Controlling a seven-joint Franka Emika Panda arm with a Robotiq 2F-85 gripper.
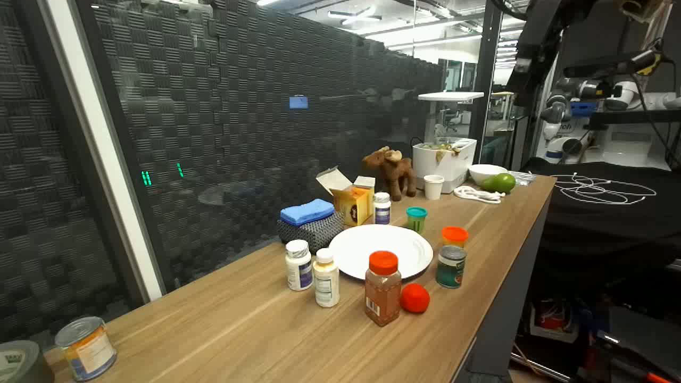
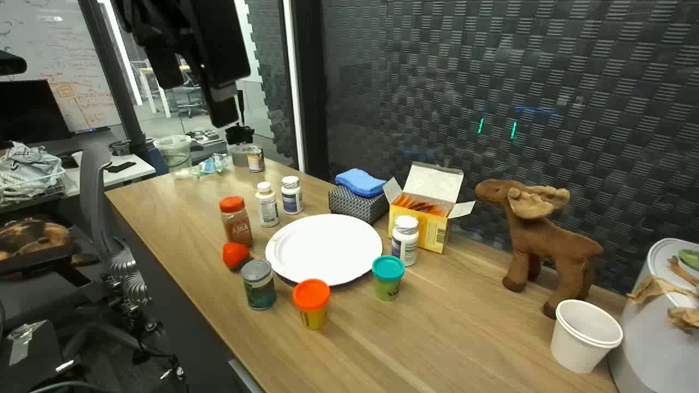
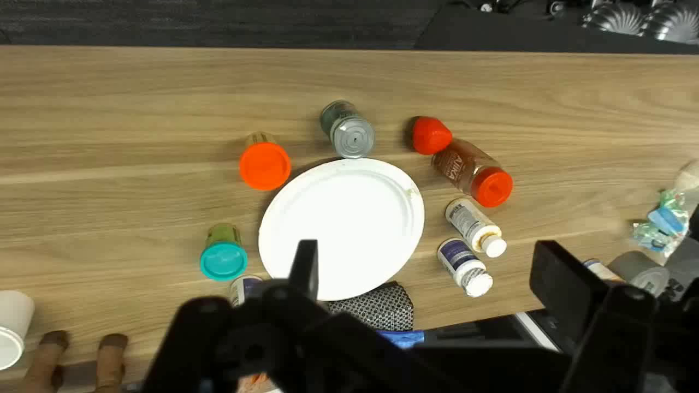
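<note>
My gripper hangs high above the table, its black fingers spread wide in the wrist view with nothing between them. Exterior view 2 shows its underside at the upper left, well clear of everything. A white oval plate lies empty mid-table. Around it stand a spice jar with a red lid, a red ball-like item, a green can, an orange-lidded tub and a teal-lidded tub. Two white bottles stand together, one white-capped, one purple-labelled; another bottle is by the yellow box.
Along the dark wall are a blue cloth on a patterned box, an open yellow box, a plush moose and paper cups. A lone can sits at one end. The table's front strip is mostly clear.
</note>
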